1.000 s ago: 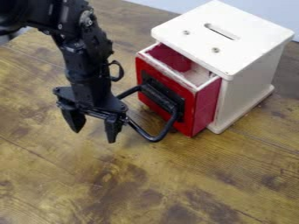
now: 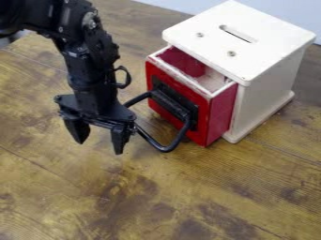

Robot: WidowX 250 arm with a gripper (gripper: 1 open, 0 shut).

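My black gripper (image 2: 99, 135) hangs just above the wooden floor at left of center, fingers apart and pointing down, with nothing visible between them. To its right stands a white wooden box (image 2: 260, 64) with a slotted top. Its red-fronted drawer (image 2: 216, 114) is pulled partly out toward me, showing a pale inner rim and a dark front fitting. A black handle loops out from that front, beside the arm.
The wooden floor (image 2: 126, 197) is clear across the foreground and to the left. The box takes up the upper right, with a pale wall or edge behind it.
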